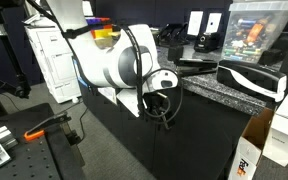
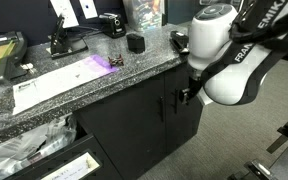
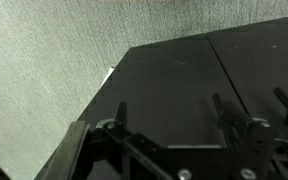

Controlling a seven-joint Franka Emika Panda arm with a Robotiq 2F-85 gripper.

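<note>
My gripper (image 1: 160, 117) is low in front of the dark cabinet (image 1: 204, 130), its fingers apart with nothing seen between them. From the other side, the gripper (image 2: 187, 96) is close to two dark upright door handles; contact cannot be told there. In the wrist view the black doors (image 3: 169, 75) fill much of the frame, divided by a seam. Two thin dark bars, apparently the handles, rise on either side of that seam, toward the right of the fingers.
A granite counter (image 2: 54, 90) tops the cabinet, holding papers, a black box (image 2: 136, 43) and a clear bin (image 1: 254, 33). A white-fronted drawer (image 2: 72, 166) is at the left. Cardboard boxes (image 1: 245, 155) stand on the right; grey floor (image 2: 224, 130) lies open in front.
</note>
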